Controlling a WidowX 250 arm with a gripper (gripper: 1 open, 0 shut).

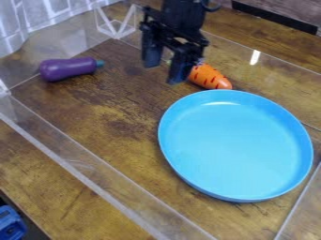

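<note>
The black gripper (171, 62) hangs over the upper middle of the wooden surface, blurred, with its two fingers spread apart. An orange carrot (206, 81) lies to its right, partly behind the right finger, and nothing clearly shows held between the fingers. A purple eggplant (66, 68) lies on the left. A large light blue plate (234, 144) takes up the right front.
Clear walls border the wooden work surface (100, 122), whose middle left and front are bare. A small blue object (7, 224) sits outside at the lower left corner.
</note>
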